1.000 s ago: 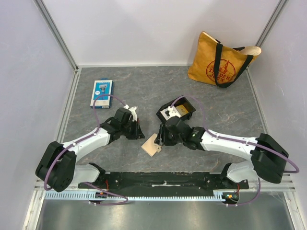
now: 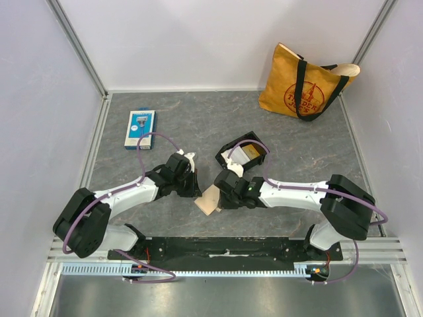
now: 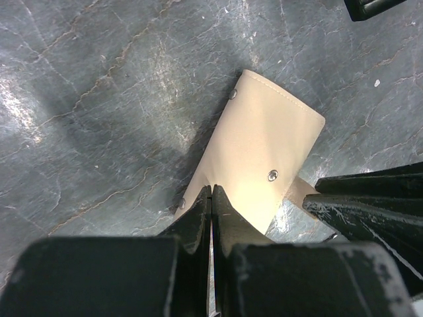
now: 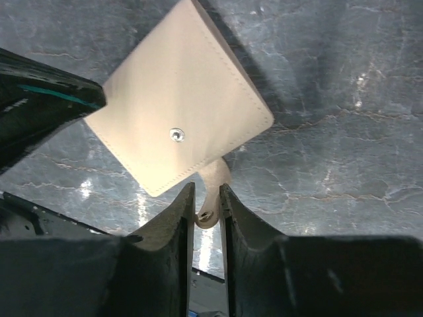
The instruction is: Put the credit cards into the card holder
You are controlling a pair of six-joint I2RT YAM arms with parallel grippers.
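The beige card holder [image 2: 206,201] lies on the grey marble top between my grippers, with a narrow strap or flap [image 4: 217,175] sticking out from one side. My left gripper is shut just over the holder, nothing visible between its fingers. My right gripper is at the strap, its fingertips a small distance apart with the strap's end seen between them; whether it grips it is unclear. The top view also shows a black box [image 2: 221,160] holding white and gold card-like items, behind the right gripper.
A blue-and-white package [image 2: 132,135] lies at the back left. A yellow tote bag [image 2: 277,89] stands at the back right. The counter is clear behind the left gripper and at the right.
Both grippers have come in toward the holder since a second ago. The right one has lowered onto its strap side, and its fingers look closer together.
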